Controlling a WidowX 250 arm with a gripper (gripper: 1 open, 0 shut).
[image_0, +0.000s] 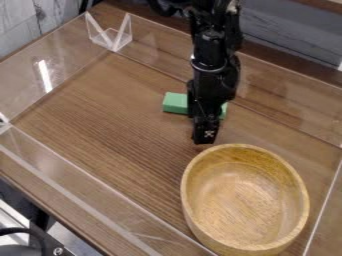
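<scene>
My black gripper (206, 122) hangs down from the top centre, low over the wooden surface, in front of and partly over a green block (175, 102). The block is partly hidden behind the gripper, and whether anything sits between the fingers cannot be told.
A wooden bowl (243, 236) fills the lower right, just below the gripper. A clear plastic corner piece stands at the upper left. The left and middle of the table (94, 130) are otherwise clear. A black cable lies at the lower left edge.
</scene>
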